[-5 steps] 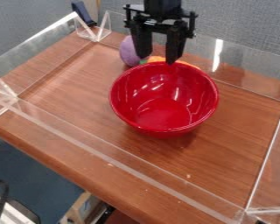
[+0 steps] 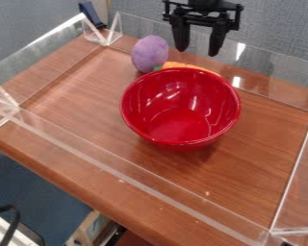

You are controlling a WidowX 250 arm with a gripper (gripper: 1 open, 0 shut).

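Note:
My black gripper [image 2: 198, 40] hangs at the top centre, above the back of the table, with its two fingers apart and nothing visible between them. A large red bowl [image 2: 180, 119] sits in the middle of the wooden table and looks empty. Behind it stands a purple rounded object [image 2: 150, 53], and beside that an orange elongated thing [image 2: 192, 69] lies partly hidden behind the bowl's rim.
Clear plastic walls [image 2: 143, 197] border the tabletop on all sides. The wooden surface [image 2: 61, 101] is bare to the left of the bowl, and also to its right and front. A grey panel stands behind.
My gripper has moved up and back, away from the bowl, uncovering more of the purple object. The bowl and the objects behind it look unmoved.

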